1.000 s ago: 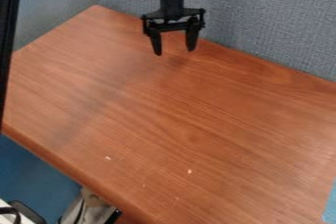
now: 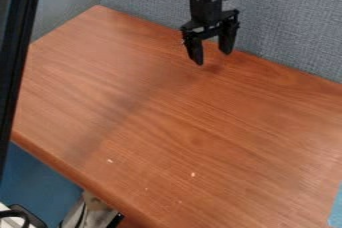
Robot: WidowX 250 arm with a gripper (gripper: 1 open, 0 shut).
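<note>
My black gripper [image 2: 213, 51] hangs over the back part of the wooden table [image 2: 174, 142], near the grey fabric wall. Its two fingers are apart, with nothing visible between them. No object lies on the table apart from a few tiny light specks.
A grey padded wall [image 2: 294, 22] runs along the back and left. A dark vertical post [image 2: 16, 52] stands at the left edge, with cables and light-coloured items below the table's lower-left edge. The tabletop is clear.
The gripper has moved to the right and slightly lower in the view over the last second, turning a little. It stays open.
</note>
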